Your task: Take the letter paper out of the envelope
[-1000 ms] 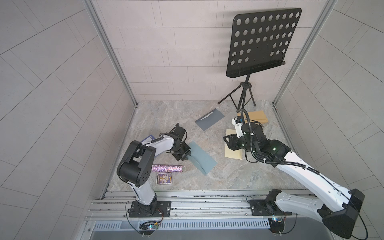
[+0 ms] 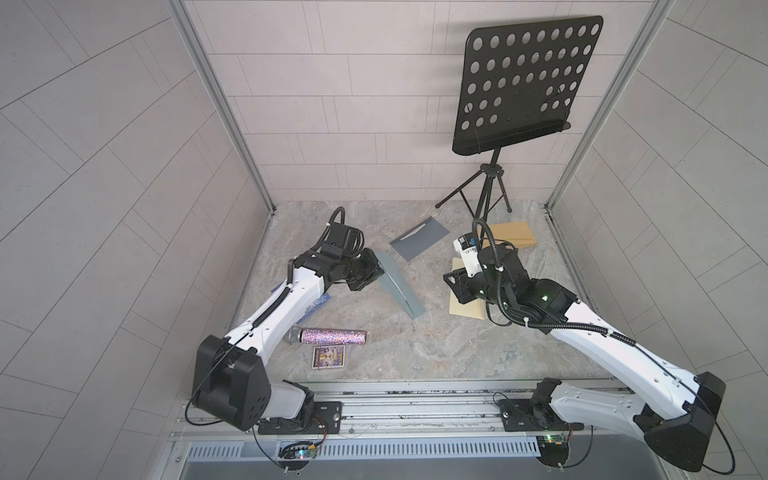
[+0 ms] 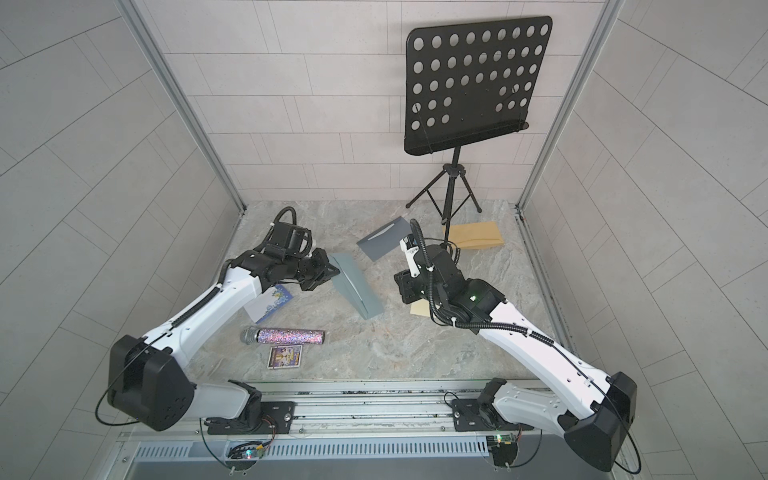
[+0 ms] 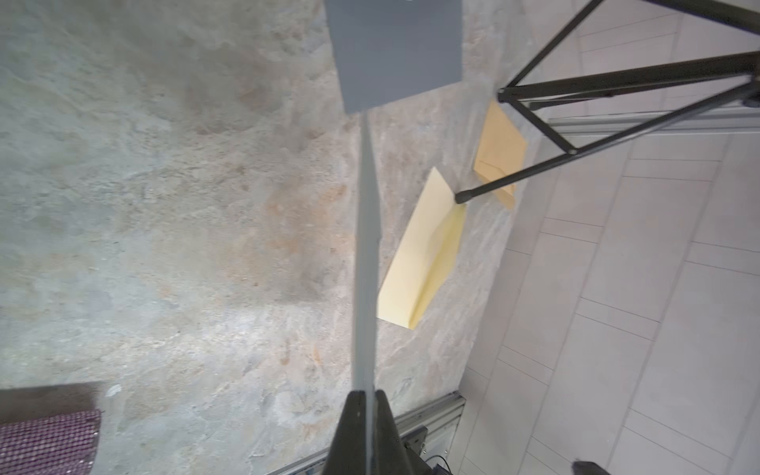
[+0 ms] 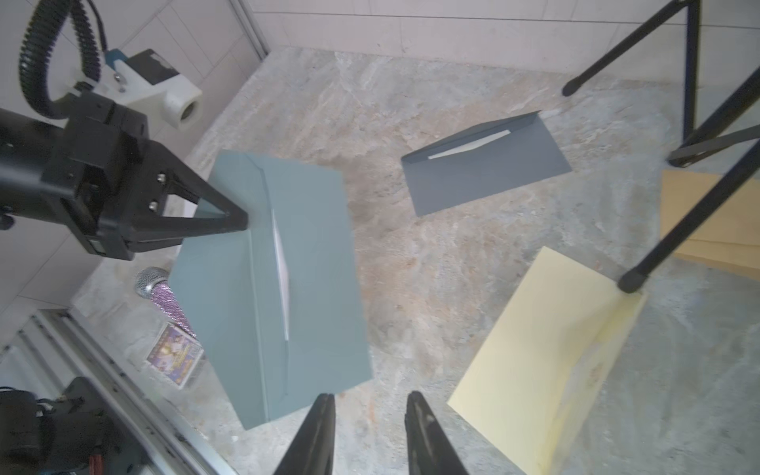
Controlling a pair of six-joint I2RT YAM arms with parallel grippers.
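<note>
My left gripper is shut on the flap side of a light blue envelope (image 5: 324, 285), raised off the floor. A thin white strip of letter paper (image 5: 282, 277) shows along the slit beside the flap. In the left wrist view the envelope (image 4: 365, 261) appears almost edge-on, running up from between the fingers. My right gripper stands open with nothing between its fingertips, to the right of the blue envelope and pointing toward it in the top left view.
A dark grey envelope (image 5: 487, 162) with a white edge showing lies at the back. The cream envelope (image 5: 530, 340) and tan envelope (image 5: 712, 213) lie right, by the black stand's legs (image 5: 696, 213). A microphone (image 2: 332, 336) and a card case (image 2: 329, 357) lie front left.
My left gripper has lifted the blue envelope off the floor and carried it toward the back, turning it steeper. The right gripper's arm has shifted slightly.
</note>
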